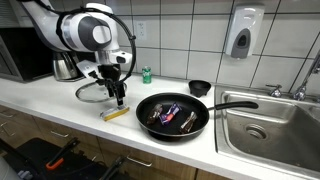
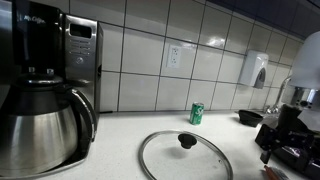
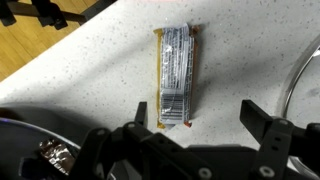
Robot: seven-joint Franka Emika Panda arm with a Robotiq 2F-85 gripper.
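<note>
A wrapped bar (image 1: 115, 113), orange at one end with a silvery middle, lies flat on the white counter left of the black pan. From the wrist view, the bar (image 3: 176, 76) runs lengthwise between the fingers, its near end close to their level. My gripper (image 1: 119, 98) hangs just above it, open, with nothing held. Both dark fingers (image 3: 268, 127) show at the bottom of the wrist view, well apart. In exterior view 2 the bar (image 2: 273, 173) is partly visible below the arm at the right edge.
A black pan (image 1: 148, 113) holding several wrapped items stands right of the bar. Behind and left lies a glass lid (image 2: 148, 168) with a black knob. A green can (image 1: 147, 75), a black bowl (image 1: 199, 88), a coffee maker (image 2: 45, 100) and a sink (image 1: 262, 130) are also around.
</note>
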